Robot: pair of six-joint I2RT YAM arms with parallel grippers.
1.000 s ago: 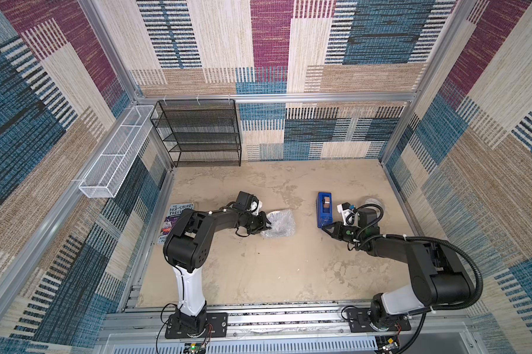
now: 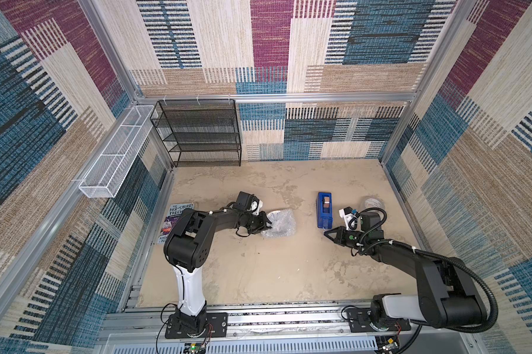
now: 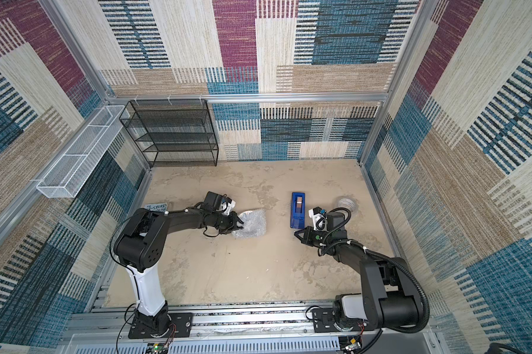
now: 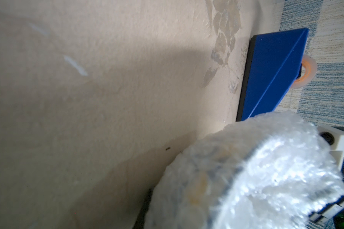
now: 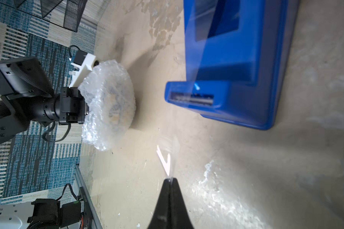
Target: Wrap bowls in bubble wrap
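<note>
A bubble-wrapped bundle (image 2: 279, 223) is in the middle of the table, with yellowish and dark patches showing through the wrap (image 4: 248, 183). My left gripper (image 2: 267, 223) is shut on its left edge; the wrap hides most of the fingers. The blue tape dispenser (image 2: 324, 210) stands to the right, its toothed front end (image 5: 191, 98) facing my right gripper. That gripper is shut just in front of the dispenser, with a thin clear strip of tape (image 5: 167, 158) at its fingertips. The strip stretches up toward the dispenser; where it ends is hard to see.
A clear, round wrapped-looking item (image 3: 345, 204) lies behind the right arm. At the far left a book (image 2: 174, 218) lies partly under the left arm. A black wire shelf (image 2: 201, 138) stands at the back left. The front middle of the table is free.
My right gripper, against the dispenser's front end earlier, has moved slightly toward the front of the table, and its arm has shifted right. The left arm and bundle look unmoved.
</note>
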